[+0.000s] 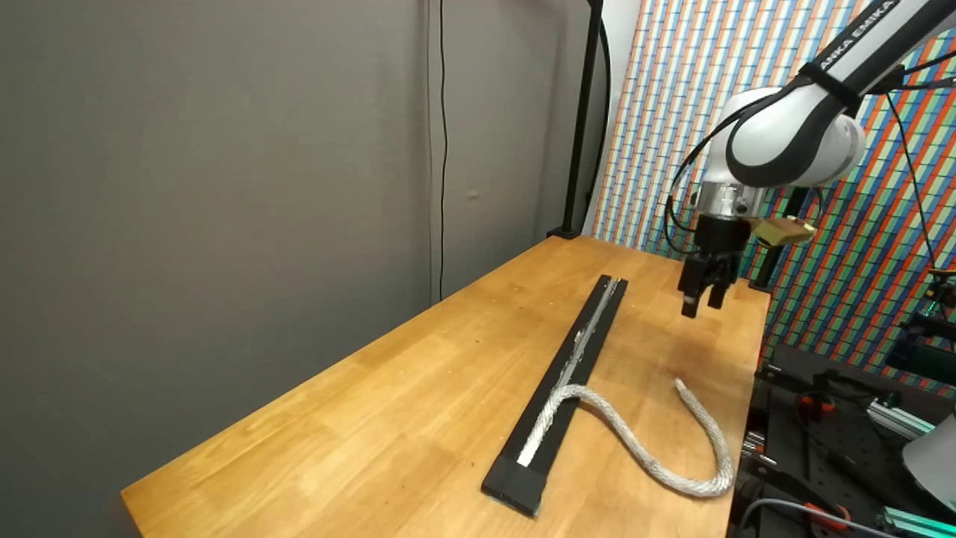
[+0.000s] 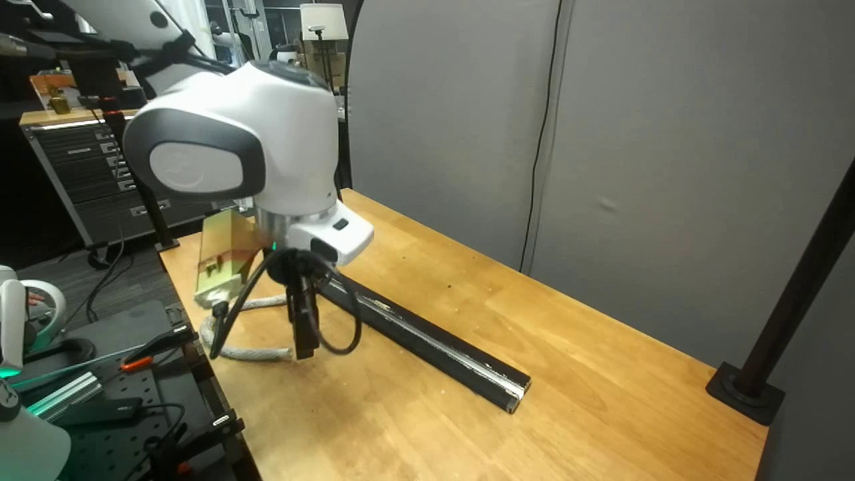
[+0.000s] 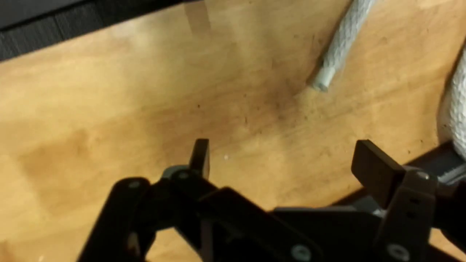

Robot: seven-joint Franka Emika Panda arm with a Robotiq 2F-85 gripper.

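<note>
A pale braided rope [image 1: 641,450] lies curved on the wooden table, one end resting along the groove of a long black channel [image 1: 591,345] and the other end loose on the wood. In the wrist view the loose rope end [image 3: 338,48] shows beyond my fingers, at upper right. My gripper [image 1: 703,309] hangs above the table, past that loose end as exterior view 1 sees it, and apart from the rope. Its two fingers [image 3: 375,170] stand wide, with only bare wood visible below the gap. Exterior view 2 has the channel [image 2: 433,341] running beyond the gripper, with part of the rope [image 2: 248,353] hidden.
Bare table [image 1: 358,421] stretches left of the channel. A grey wall [image 1: 269,179] borders the table's far side, and a black post [image 2: 769,337] stands at one corner. Along the opposite edge sits a dark cart [image 2: 120,417] with tools.
</note>
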